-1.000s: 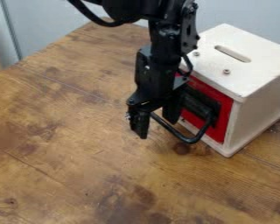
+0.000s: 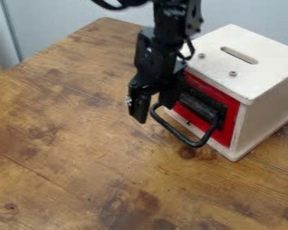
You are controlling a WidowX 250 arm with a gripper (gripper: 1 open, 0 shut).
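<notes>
A white box (image 2: 250,58) with a red front (image 2: 227,132) stands on the right of the table. On the red front is a black door with a black bar handle (image 2: 187,138) looping out low. My black gripper (image 2: 148,104) is at the front's left edge, pointing down beside the handle's left end, open. Whether it touches the handle cannot be told, and part of the front is hidden behind it.
The wooden table (image 2: 62,153) is bare to the left and in front of the box. A pale wall runs along the back.
The arm and gripper have moved slightly up and away toward the back, a little to the left. The box and handle look unchanged.
</notes>
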